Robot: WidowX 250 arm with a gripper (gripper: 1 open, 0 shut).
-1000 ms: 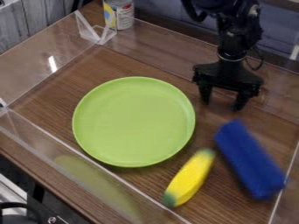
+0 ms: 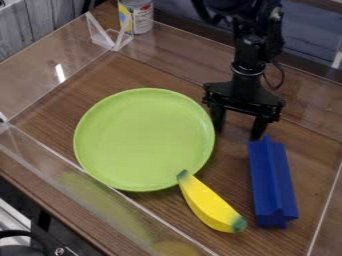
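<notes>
My black gripper (image 2: pixel 241 112) hangs low over the wooden table, just beyond the right rim of a green plate (image 2: pixel 140 132); whether its fingers are open or shut is hard to make out. A yellow toy banana (image 2: pixel 211 205) lies below the plate, its upper tip touching or nearly touching the rim. A blue block (image 2: pixel 270 185) lies to the right of the banana, below the gripper.
A can (image 2: pixel 135 15) and a white object (image 2: pixel 110 32) sit at the top left. Clear side panels (image 2: pixel 40 75) border the table on the left. The wood left of and above the plate is bare.
My gripper has shifted a little left, and so has the plate. Since a second ago the blue block and banana have also shifted, the block turning more upright in the view.
</notes>
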